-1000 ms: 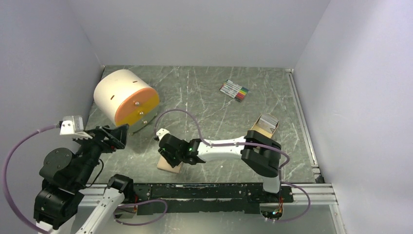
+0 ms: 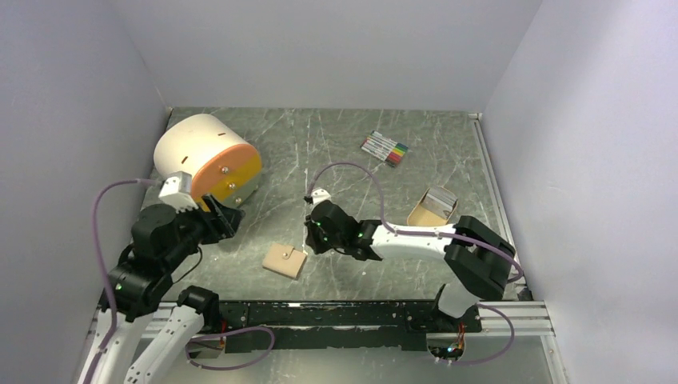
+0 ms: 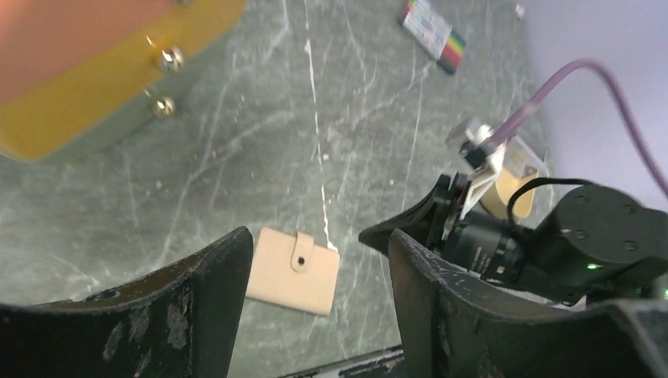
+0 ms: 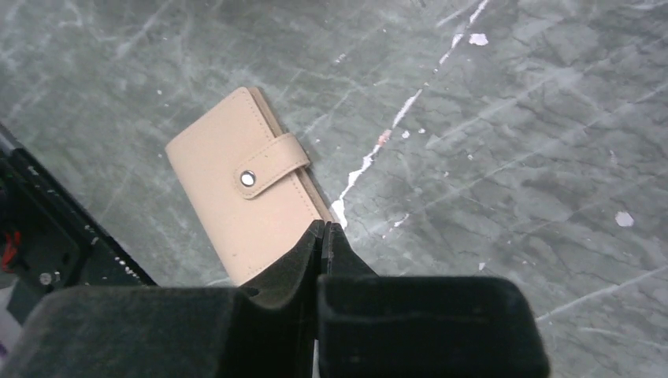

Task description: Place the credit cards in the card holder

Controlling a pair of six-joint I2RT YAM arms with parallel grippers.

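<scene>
A beige card holder (image 2: 284,260) lies flat on the table, its snap strap (image 4: 272,165) folded over the front and fastened by the look of it. My right gripper is shut with nothing between its fingers; its tips appear over the holder's edge in the right wrist view, with the strap outside them. In the top view that gripper stands just right of the holder. My left gripper is open and empty, high up on the left side. What the small box (image 2: 424,214) at the right holds looks like grey cards (image 2: 439,200).
A large cream drum (image 2: 196,144) with an orange and yellow face stands at the back left, near my left arm. A row of coloured markers (image 2: 384,148) lies at the back. Mid-table is bare. A dark rail (image 2: 352,314) runs along the front edge.
My right gripper has moved right, off the holder's snap, uncovering the holder in the top view. Its fingers closed without catching the holder's strap and came away empty. My left gripper has moved right. The holder has shifted slightly.
</scene>
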